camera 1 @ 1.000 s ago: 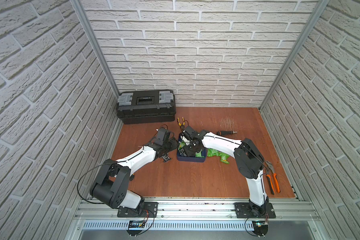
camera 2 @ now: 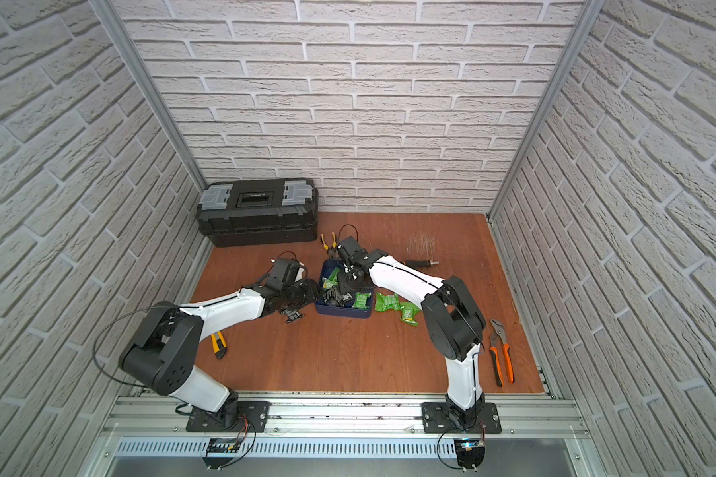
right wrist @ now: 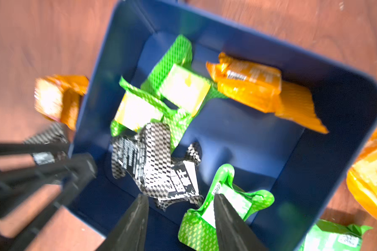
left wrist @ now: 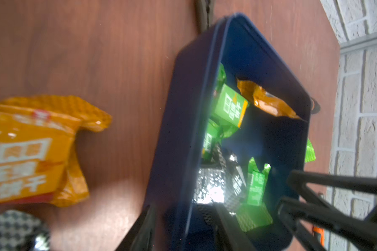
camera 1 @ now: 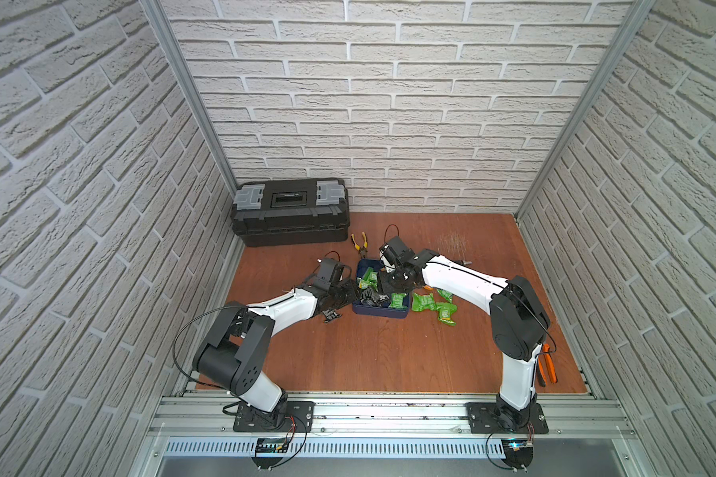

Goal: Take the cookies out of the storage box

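The dark blue storage box (right wrist: 238, 125) holds green cookie packs (right wrist: 184, 90), an orange pack (right wrist: 249, 83) and black-checkered packs (right wrist: 157, 161). A green pack (right wrist: 226, 207) lies at its near right. My right gripper hovers over the box, open, with nothing between its fingers. My left gripper is at the box's left wall, open, fingertips either side of the rim as seen from above; whether it touches is unclear.
More packs lie outside: orange (left wrist: 33, 150) on the left, green (camera 1: 445, 311) on the right. A black toolbox (camera 1: 290, 214) stands behind left, pliers (camera 1: 549, 361) at the right edge.
My right gripper has risen and moved back and right over the box. My left arm has moved slightly right toward the box.
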